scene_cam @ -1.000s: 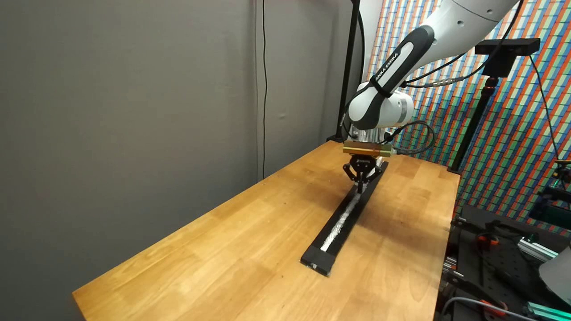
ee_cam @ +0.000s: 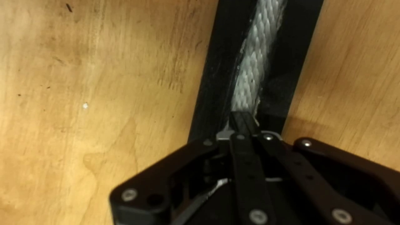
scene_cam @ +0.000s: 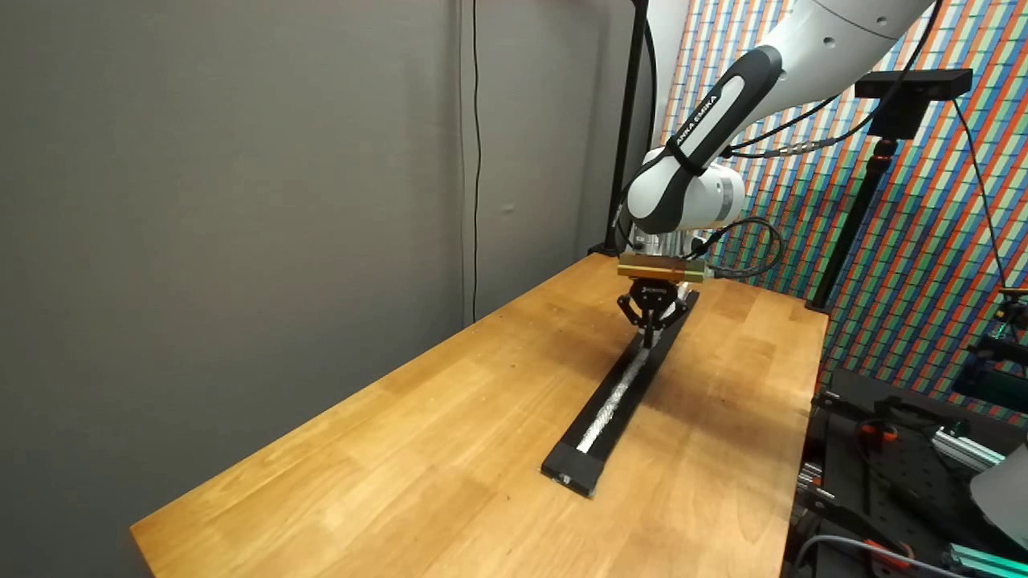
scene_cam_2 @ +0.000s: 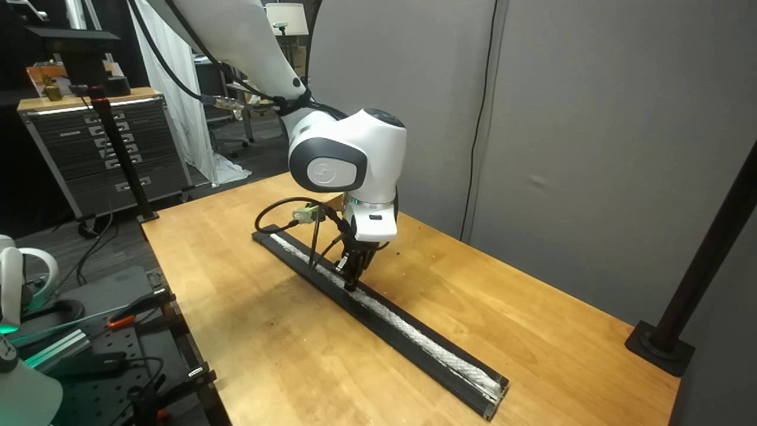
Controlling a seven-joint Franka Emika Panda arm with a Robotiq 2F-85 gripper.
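A pale braided rope (ee_cam: 252, 69) lies lengthwise in the groove of a long black channel (ee_cam: 217, 71), which rests flat on the wooden table. In exterior view 2 the rope (scene_cam_2: 419, 338) fills the groove along most of the channel (scene_cam_2: 312, 279). My gripper (scene_cam: 648, 343) points straight down over the channel's middle part. Its fingertips are together, and in the wrist view the gripper sits right over the rope, at or very near its surface. Nothing shows between the fingers. Whether they press on the rope cannot be made out.
Wide bare table (scene_cam: 414, 453) lies on both sides of the channel. A grey partition (scene_cam: 241, 193) runs along one long edge. Black stands, one with its base (scene_cam_2: 660, 348) at a table corner, rise near the edges. A cable loop (scene_cam_2: 284, 213) hangs beside the wrist.
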